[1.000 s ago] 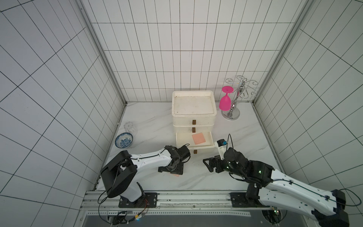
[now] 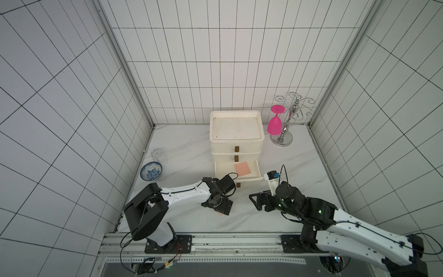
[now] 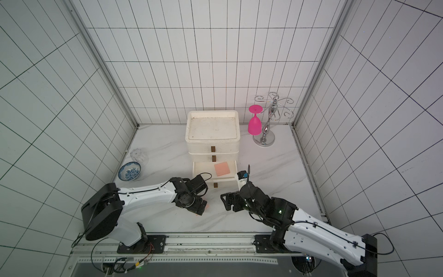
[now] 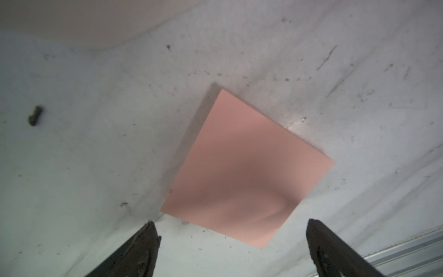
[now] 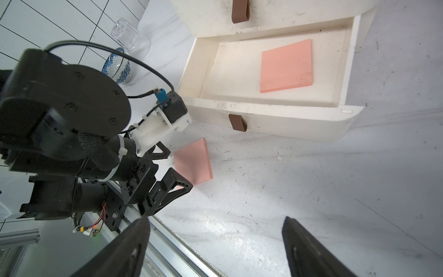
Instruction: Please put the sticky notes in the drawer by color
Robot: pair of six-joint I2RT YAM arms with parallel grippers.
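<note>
One pink sticky note pad [image 4: 249, 170] lies flat on the marble table; my left gripper hangs open above it, a finger at either side of the frame. In the right wrist view that same table pad [image 5: 193, 161] is partly covered by the left gripper's fingers. Another pink pad [image 5: 287, 66] rests inside the pulled-out bottom drawer [image 5: 240, 83] of the white cabinet [image 2: 236, 133]. To the right of the left arm, over bare table, my right gripper has its fingers spread apart with nothing between them.
A blue-patterned bowl [image 2: 151, 171] and a clear glass [image 2: 157, 155] stand at the left. Back right, a metal rack [image 2: 282, 137] carries a pink goblet [image 2: 275, 124]. Table on the right side is clear.
The left gripper has shifted right and turned over the table pad. My right gripper moved slightly right. The drawer and the pad in it have not moved.
</note>
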